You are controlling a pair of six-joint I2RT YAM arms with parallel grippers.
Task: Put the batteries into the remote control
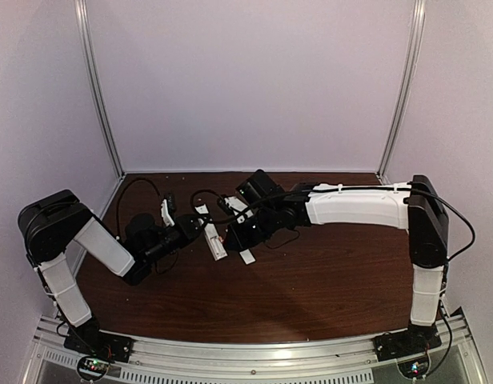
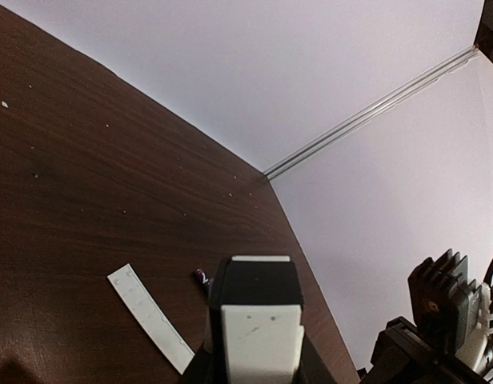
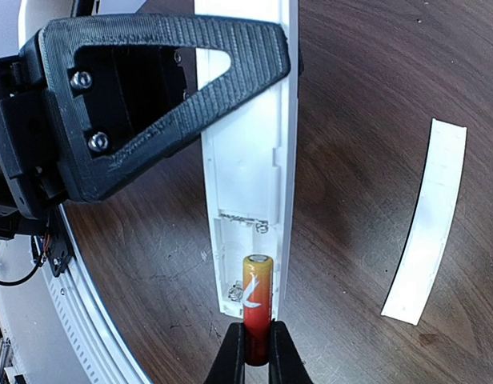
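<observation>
The white remote control is held off the table, its open battery compartment with metal springs facing the right wrist camera. My left gripper is shut on the remote's body; one of its ribbed black fingers crosses the remote in the right wrist view. An orange-red battery is pinched in my right gripper, which is shut on it. Seen from that wrist, the battery overlaps the compartment's lower end, bare end towards the springs; whether it touches the remote cannot be told. The compartment looks empty beside it.
A long white cover strip lies flat on the dark table, right of the remote. A small dark object rests beyond the strip in the left wrist view, partly hidden. The table's front half is clear.
</observation>
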